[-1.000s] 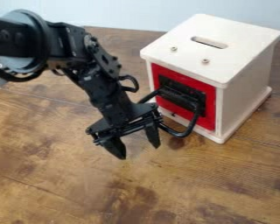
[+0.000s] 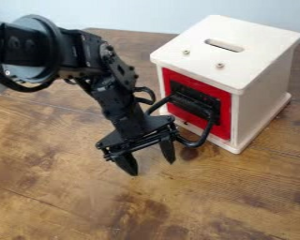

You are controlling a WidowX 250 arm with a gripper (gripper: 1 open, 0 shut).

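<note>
My black gripper [image 2: 147, 157] hangs low over the wooden table, left of and in front of a pale wooden box [image 2: 235, 56]. Its two fingers point down and stand apart, with nothing visible between them. The box has a slot on top, two small knobs and a red front panel [image 2: 179, 78] carrying a black fitting [image 2: 202, 97]. A black looped handle or cable reaches down from that fitting to close beside the gripper; whether they touch is unclear.
The wooden tabletop [image 2: 78, 197] is bare in the foreground and to the left. A pale wall runs behind the table's back edge.
The gripper has shifted very slightly, its fingertips a little lower than a second ago. The box looks unmoved.
</note>
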